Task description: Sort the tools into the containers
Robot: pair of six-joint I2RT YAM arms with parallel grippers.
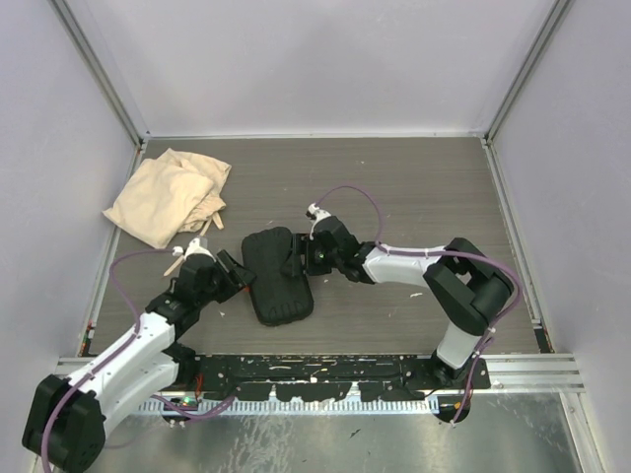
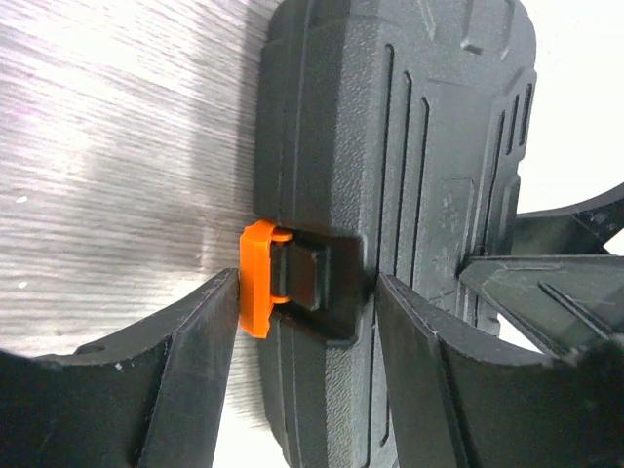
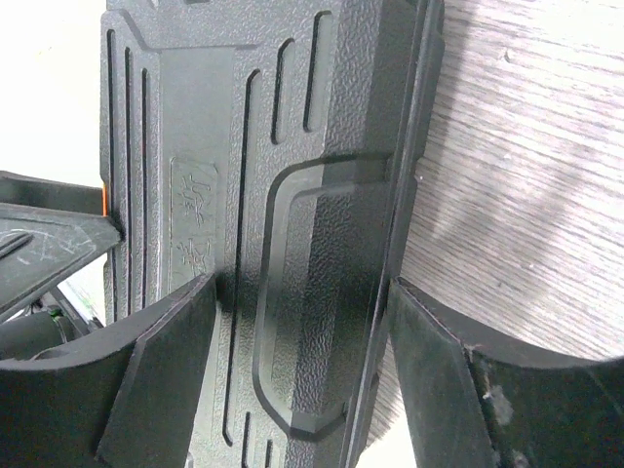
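A black plastic tool case (image 1: 281,301) lies closed on the grey floor, between my two arms. Its side shows an orange latch (image 2: 255,278) in the left wrist view. My left gripper is part open at that latch, one finger by the orange piece and the other over the case's lid. On the opposite side, my right gripper is part open around the case's edge (image 3: 327,283), one finger over the lid and the other along the side. The contents of the case are hidden.
A beige cloth bag (image 1: 168,197) with straps lies at the back left. The floor (image 1: 414,187) behind and to the right of the case is clear. White walls (image 1: 315,69) enclose the area. Purple cables (image 1: 503,305) run along both arms.
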